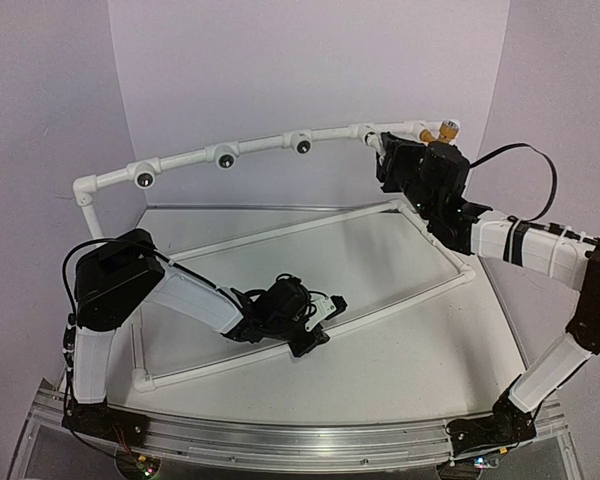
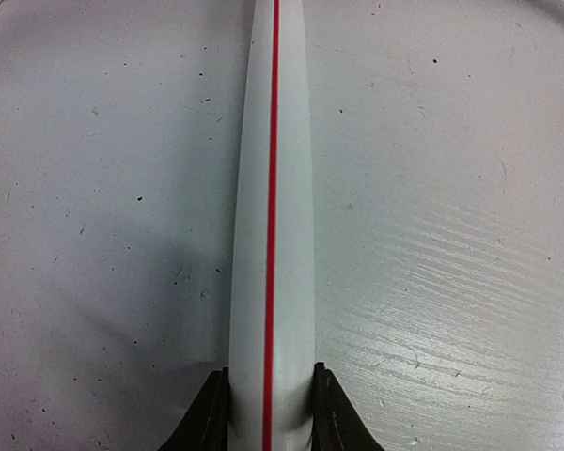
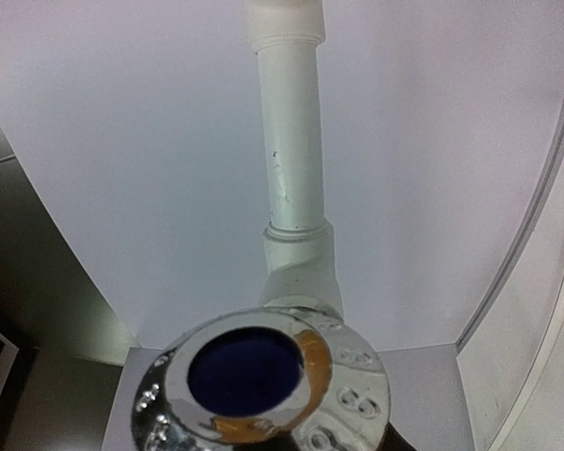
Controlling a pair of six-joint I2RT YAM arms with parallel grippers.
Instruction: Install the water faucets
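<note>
My left gripper is shut on the white lower pipe (image 2: 273,207) with a red stripe, lying on the board. My right gripper (image 1: 385,155) is at the upper rail (image 1: 330,134), near its right-hand outlets. In the right wrist view a chrome faucet handle (image 3: 353,399) with a blue cap fills the bottom centre, below a white pipe (image 3: 291,141); it hides the fingers, so their state is unclear. A brass fitting (image 1: 447,131) shows at the rail's right end, behind the right gripper.
Three tee outlets (image 1: 225,155) along the left and middle of the upper rail show dark openings. A rectangular lower pipe frame rests on the white board (image 1: 410,370). Both arms' cables loop above them.
</note>
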